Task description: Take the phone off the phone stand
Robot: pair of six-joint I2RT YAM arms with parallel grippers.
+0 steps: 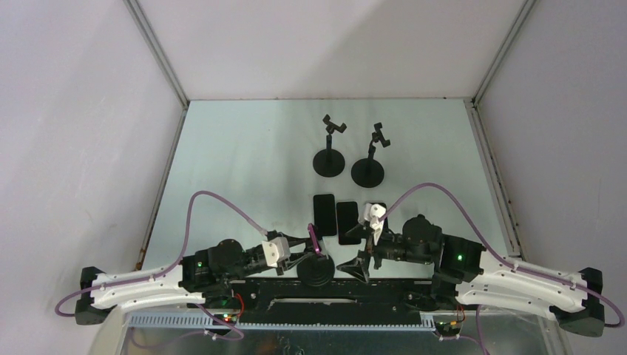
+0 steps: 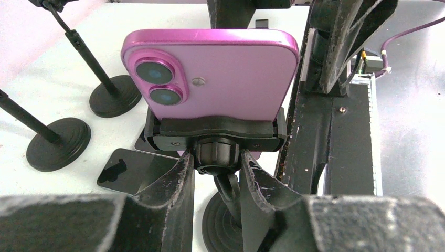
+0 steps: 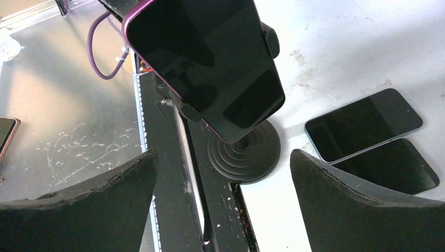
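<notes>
The pink phone [image 2: 231, 79] is clamped upright in the black stand's holder [image 2: 176, 142], its camera side facing the left wrist view. My left gripper is shut on the stand, at the round joint just behind the holder. Below it, the stand's round base [image 3: 252, 152] rests at the table's front edge. The phone's dark screen [image 3: 210, 63] faces my right gripper, which is open with nothing between its fingers. In the top view the right gripper [image 1: 358, 251] stands just right of the phone [image 1: 314, 239], apart from it.
Two empty black stands [image 1: 328, 162] [image 1: 367, 171] are farther back. Dark phones [image 1: 324, 214] [image 1: 347, 220] lie flat between them and the arms, one partly under the right arm. The table's left side is clear.
</notes>
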